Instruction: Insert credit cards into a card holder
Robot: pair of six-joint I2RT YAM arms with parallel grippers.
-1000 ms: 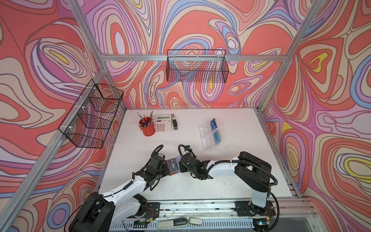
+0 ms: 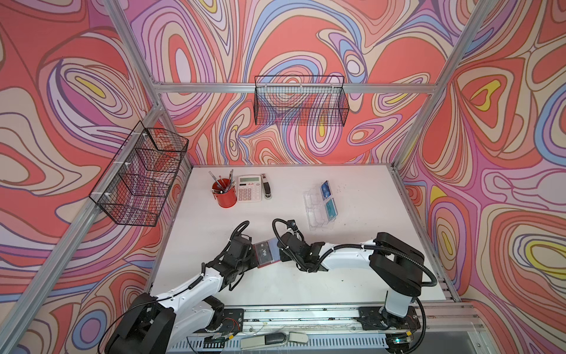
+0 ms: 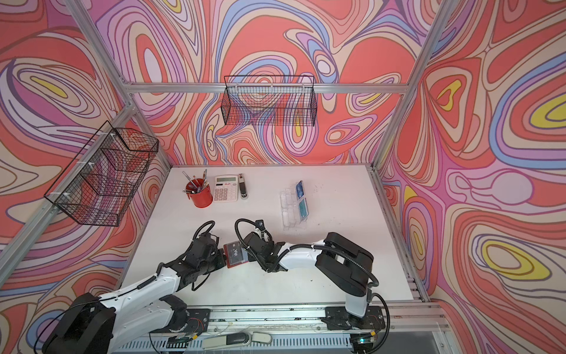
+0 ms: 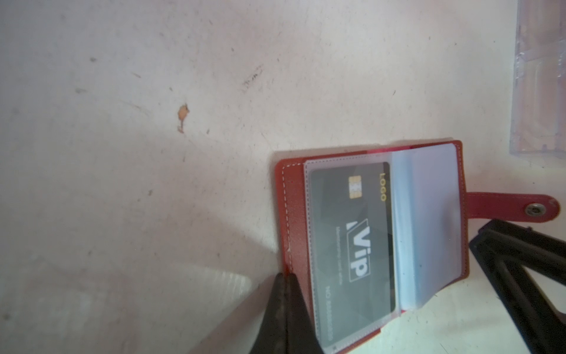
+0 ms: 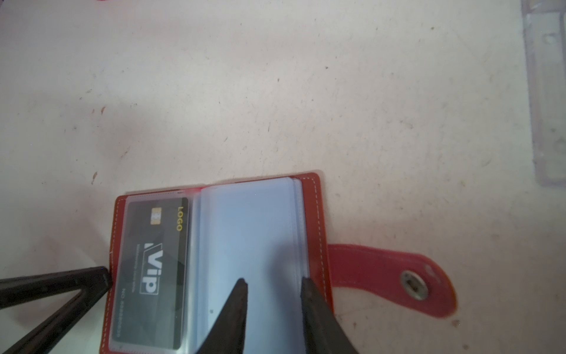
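Observation:
A red card holder (image 4: 297, 212) lies open near the table's front, its snap strap (image 5: 377, 268) out to the right. A black VIP card (image 5: 150, 271) sits in the left clear sleeve; pale empty-looking sleeves (image 5: 247, 230) cover the right half. My left gripper is shut at the holder's left edge, nothing visible between its fingertips. My right gripper is part open over the right sleeves, one fingertip by their right edge, nothing visible between the fingers.
A clear card stand (image 2: 315, 215) with blue and teal cards stands behind on the right. At the back left are a red pen cup (image 2: 227, 197), calculator (image 2: 249, 188) and stapler (image 2: 266, 188). The table between is clear.
My right arm has shifted slightly right and up over the card holder compared with about a second ago. The left arm has not visibly moved.

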